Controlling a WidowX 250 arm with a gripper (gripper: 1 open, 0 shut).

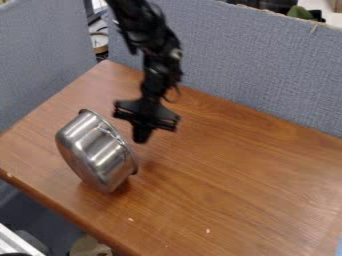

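Observation:
A shiny steel pot (94, 150) lies tipped on its side at the left of the wooden table. My black gripper (140, 130) is low over the table just to the right of and behind the pot's upper rim, blurred, with nothing visible between its fingers. It looks shut, though the blur hides detail.
Grey padded walls (254, 75) border the table at the back and left. The right and front of the table are bare. Some clutter (305, 12) lies beyond the back wall.

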